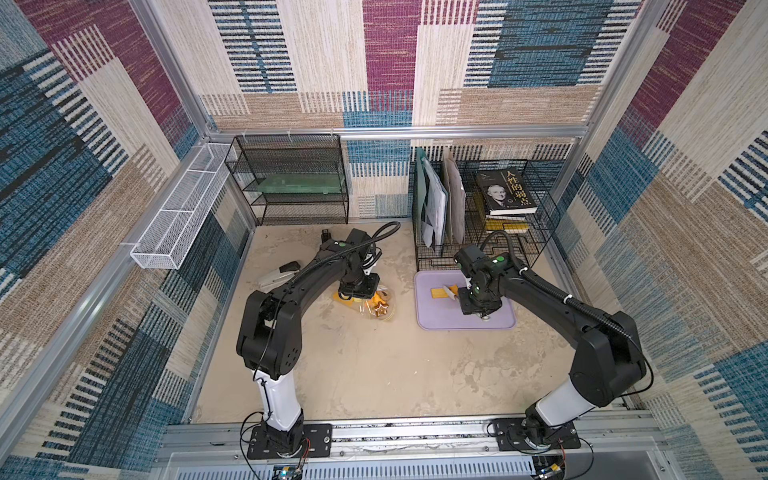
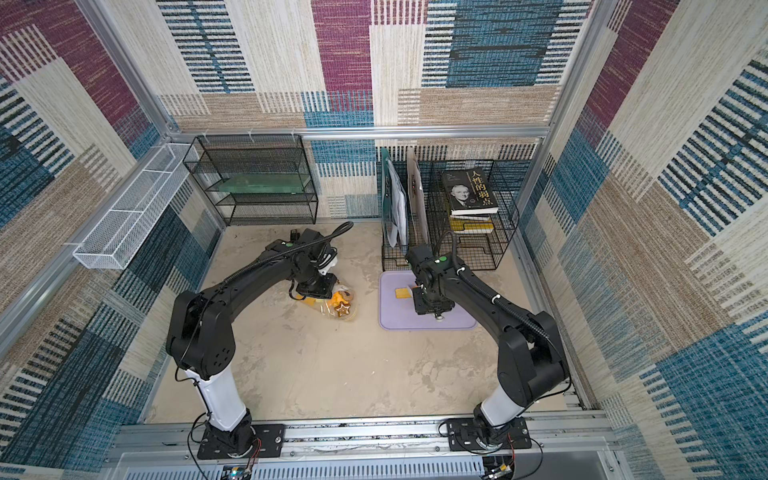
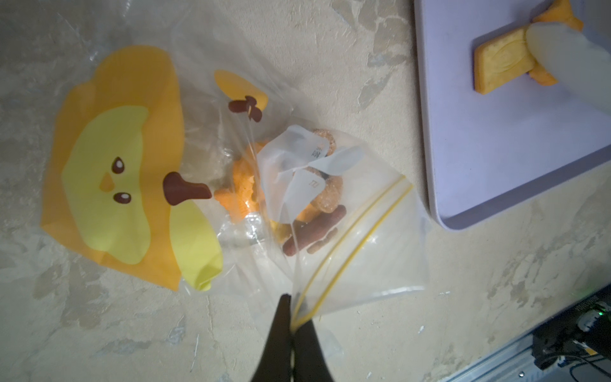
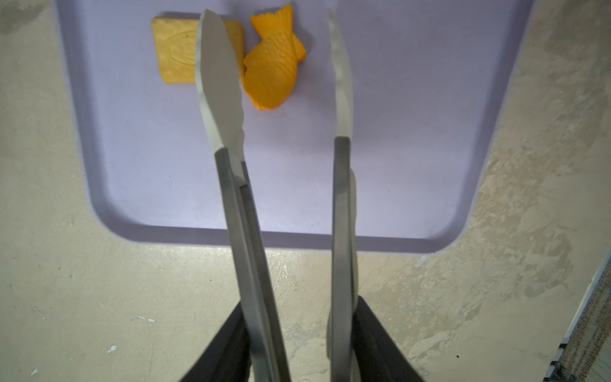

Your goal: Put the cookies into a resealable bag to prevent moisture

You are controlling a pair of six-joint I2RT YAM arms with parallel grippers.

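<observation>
The clear resealable bag (image 3: 382, 254), printed with an orange-and-yellow cartoon, lies on the table with several cookies (image 3: 318, 191) inside. At its yellow-lined mouth my left gripper is shut on the edge. On the lilac tray (image 4: 407, 191) lie a rectangular cookie (image 4: 175, 51) and an orange fish-shaped cookie (image 4: 273, 73), side by side. My right gripper has a pair of white-tipped metal tongs (image 4: 238, 235) between its fingers. The tongs' tips are apart; one overlaps the rectangular cookie in view, and the fish-shaped cookie appears between them.
Behind the tray stands a black wire rack (image 1: 440, 260) with folders and books. A black tiered shelf (image 1: 292, 212) is at back left, and a light object with a dark end (image 1: 280, 275) lies left of the left arm. Front table area is clear.
</observation>
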